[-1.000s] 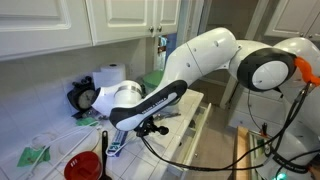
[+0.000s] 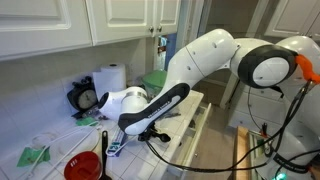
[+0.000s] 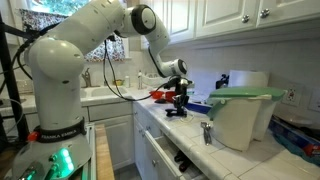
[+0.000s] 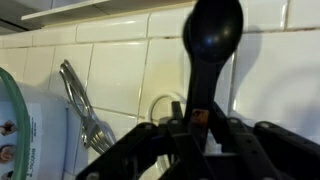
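Observation:
A black spoon [image 4: 213, 32] with a rounded bowl stretches forward from my gripper, whose dark fingers are shut on its handle. The spoon lies above white tiles in the wrist view, its bowl near the top centre. From exterior view 1, the gripper [image 2: 150, 134] hangs low over the counter, with a dark shape at its tip. In exterior view 2 the gripper [image 3: 180, 99] is small and its grip cannot be made out.
Metal utensils [image 4: 84, 105] lie on the tiles, near a white bin with a green lid. A red bowl [image 2: 84, 165] is at the front left of the counter. A green-lidded white bin [image 3: 225, 118] takes up the counter's near side. An open drawer [image 3: 165, 157] juts out below.
The arm's forward section and gripper have shifted slightly in exterior view 1. The red bowl and the other counter items appear unmoved.

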